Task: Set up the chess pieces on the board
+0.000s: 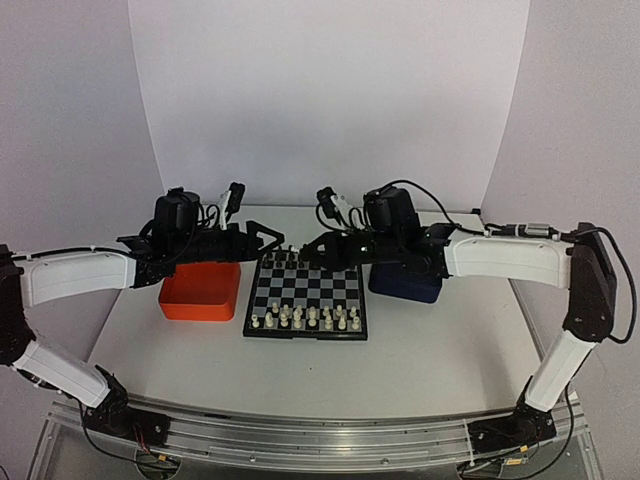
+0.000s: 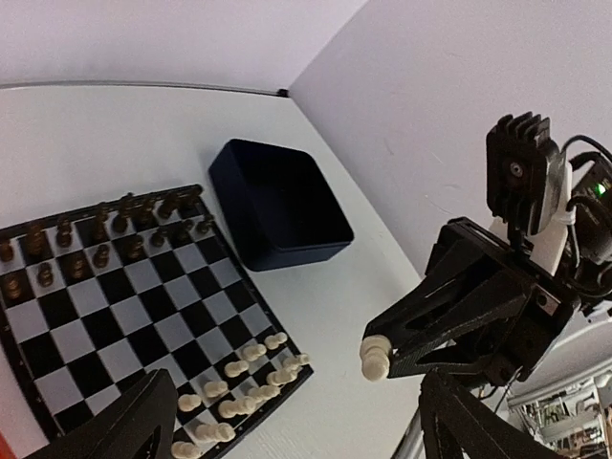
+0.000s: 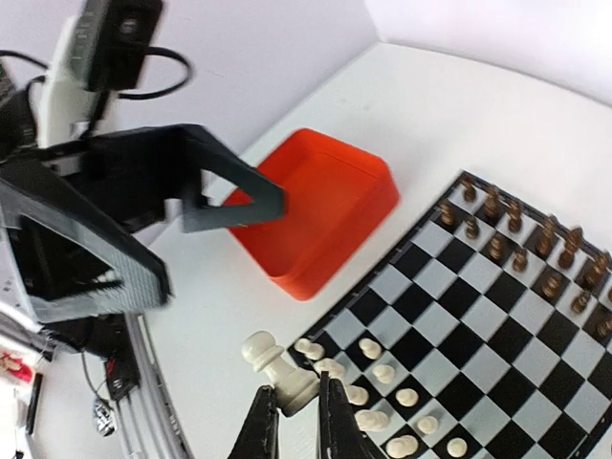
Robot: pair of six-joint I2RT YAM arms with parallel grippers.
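A white chess piece is gripped by my right gripper, tilted and clear of the board; the left wrist view also shows this white piece point(image 2: 376, 358) at the right fingertips. My left gripper point(image 1: 278, 242) faces it from the left with its fingers spread wide and nothing between them. Beneath both grippers lies the chessboard point(image 1: 305, 297). White pieces point(image 1: 312, 319) stand in rows along its near side, and dark pieces point(image 2: 100, 254) fill rows at the far side. In the top view the right gripper hides part of the far rows.
An orange bin point(image 1: 200, 308) sits left of the board, below the left arm. On the right is a dark blue bin point(image 1: 405, 286), partly under the right arm. The table point(image 1: 300, 380) in front of the board is bare.
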